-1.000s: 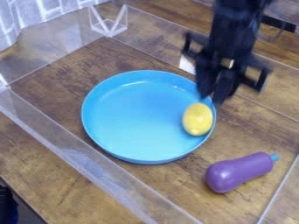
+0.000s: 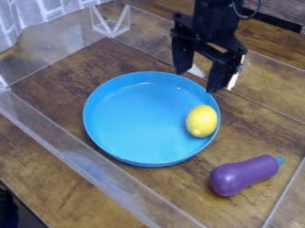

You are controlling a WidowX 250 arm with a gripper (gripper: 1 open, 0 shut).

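The black gripper (image 2: 205, 69) hangs above the back rim of a blue round plate (image 2: 134, 116), its fingers open and pointing down, with nothing visible between them. A yellow lemon-like object (image 2: 201, 121) lies on the right side of the plate. A purple eggplant-like object (image 2: 244, 176) with a teal tip lies on the wood to the right and in front of the plate.
The wooden surface (image 2: 53, 71) is otherwise clear left of the plate and in front of it. Clear plastic sheets or walls run along the left, back and right edges.
The gripper was blurred over the lemon a second ago; it now sits slightly higher in the view and further left. The objects look unmoved.
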